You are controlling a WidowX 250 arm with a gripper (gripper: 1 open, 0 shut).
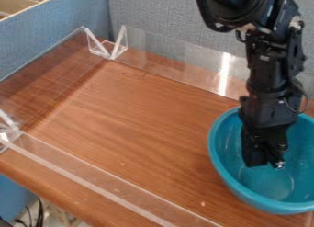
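A teal plastic bowl (273, 196) stands at the right of the wooden table. My black gripper (265, 155) reaches down from the top right into the bowl's left rear part, its tip low inside the rim. It looks shut; I see nothing clearly held between its fingers, though the dark fingertips are hard to make out against the bowl.
The wooden table (128, 130) is bare to the left of the bowl. Clear plastic walls with white corner brackets (108, 45) edge it at back, left and front. Cables lie below at the front left, and a wooden box sits at the top left.
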